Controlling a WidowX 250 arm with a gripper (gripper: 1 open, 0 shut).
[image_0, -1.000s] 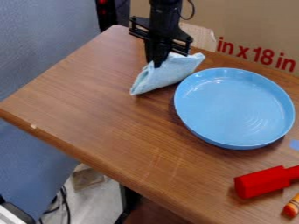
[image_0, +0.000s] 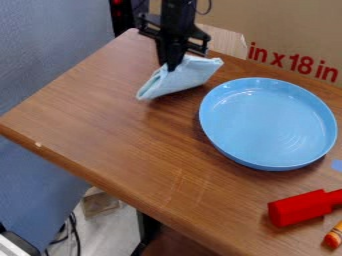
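A pale blue cloth (image_0: 181, 78) lies bunched on the wooden table, near its back, left of the round blue plate (image_0: 267, 122). My black gripper (image_0: 170, 62) comes down from the top onto the cloth's upper left part; its fingertips are at the cloth, and I cannot tell how far they are closed.
A red object (image_0: 301, 207) and a small orange item (image_0: 334, 236) lie at the near right of the table. A cardboard box with red lettering (image_0: 287, 40) stands behind. The table's left half is clear.
My gripper and the cloth have shifted slightly left, away from the plate.
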